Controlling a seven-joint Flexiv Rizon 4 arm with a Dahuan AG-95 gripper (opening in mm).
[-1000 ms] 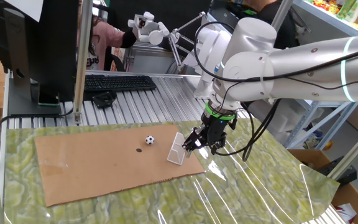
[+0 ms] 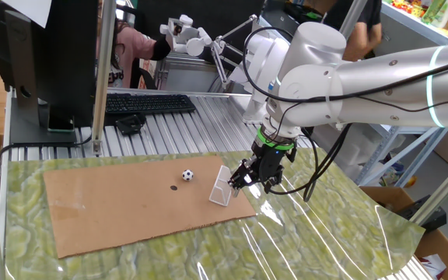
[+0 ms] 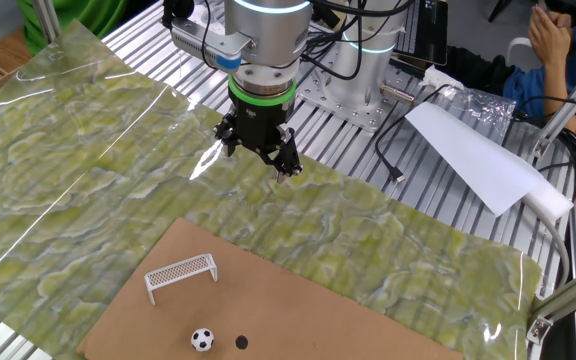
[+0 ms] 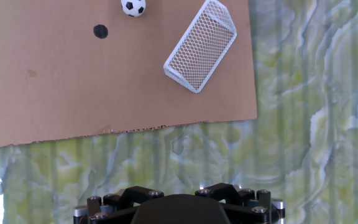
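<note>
A small black-and-white soccer ball rests on the brown cardboard sheet. Close by on the same sheet stands a white toy goal with a mesh net. In the wrist view the ball is cut by the top edge, while the goal shows whole to its right. My gripper is above the green marbled table, off the cardboard's edge and apart from both things. Its fingers are spread wide, with nothing visible between them.
A flat black dot marks the cardboard near the ball. The green marbled surface around the sheet is largely clear. A keyboard and monitor stand behind. White rolled paper and a loose cable lie at the far side.
The arm, ball and goal have not moved. Only a person in the background behind the arm has shifted.
</note>
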